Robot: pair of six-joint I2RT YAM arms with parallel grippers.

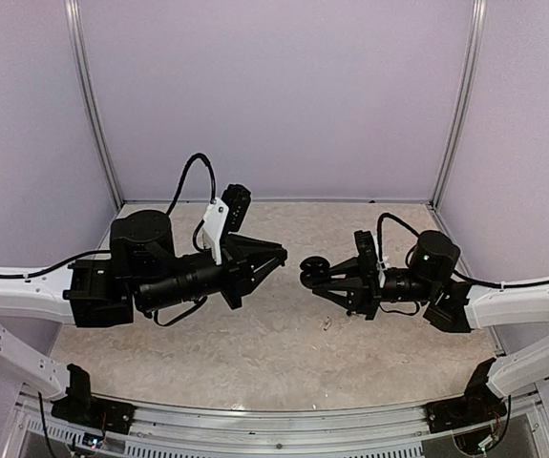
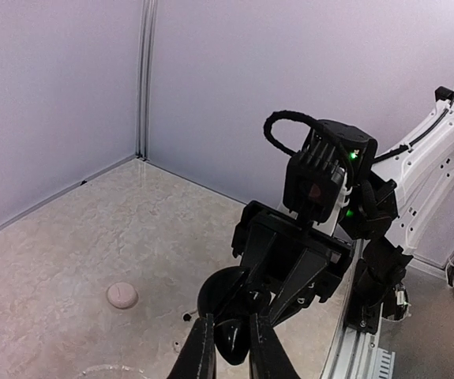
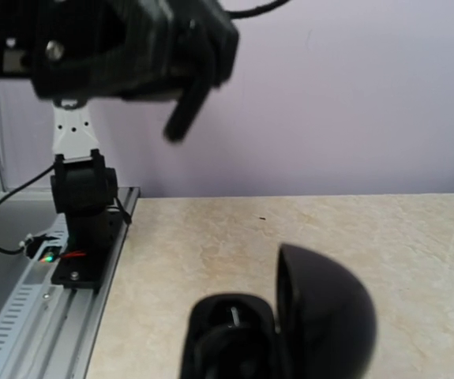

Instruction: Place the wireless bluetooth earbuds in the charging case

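Observation:
The black charging case (image 1: pixel 314 272) is held by my right gripper (image 1: pixel 322 284), its lid (image 3: pixel 325 316) standing open beside the cavity (image 3: pixel 230 332) in the right wrist view. My left gripper (image 1: pixel 280 256) is a short way up and left of the case. In the left wrist view a small glossy black earbud (image 2: pixel 231 339) sits between the left gripper's fingertips, in front of the case and right gripper.
A pale round object (image 2: pixel 121 295) lies on the tabletop (image 1: pixel 217 353), with a few small bits near it. The table is otherwise largely clear; white walls enclose it at back and sides.

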